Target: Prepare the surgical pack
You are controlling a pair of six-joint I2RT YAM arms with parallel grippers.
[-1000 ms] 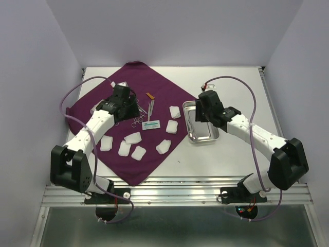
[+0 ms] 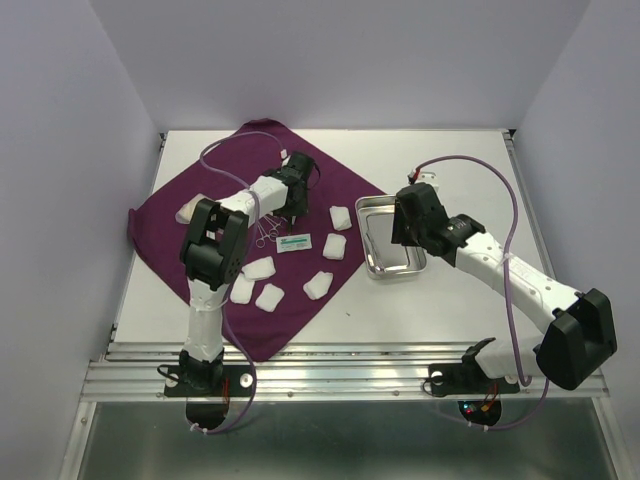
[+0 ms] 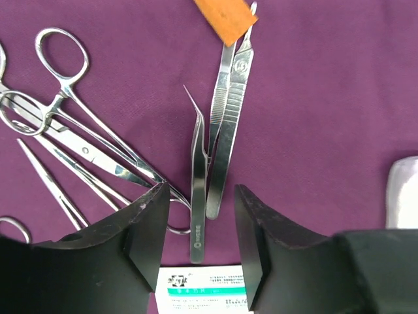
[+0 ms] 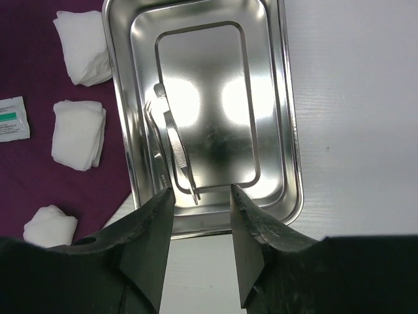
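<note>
My left gripper hangs over the purple cloth (image 3: 326, 98), part open above a pair of tweezers (image 3: 198, 235) and straight forceps (image 3: 232, 111) beside an orange piece (image 3: 221, 14). Scissors and clamps (image 3: 91, 154) lie to their left, a labelled packet (image 3: 199, 291) below. My right gripper stands open over the steel tray (image 4: 283, 111), which holds two slender instruments (image 4: 176, 144) along its left side.
Folded gauze pads (image 4: 77, 134) lie on the cloth around the packet and left of the tray. The white table (image 4: 346, 131) is clear to the tray's right.
My left arm has swung right, bringing its gripper over the tweezers and forceps. My right arm has shifted slightly over the tray.
</note>
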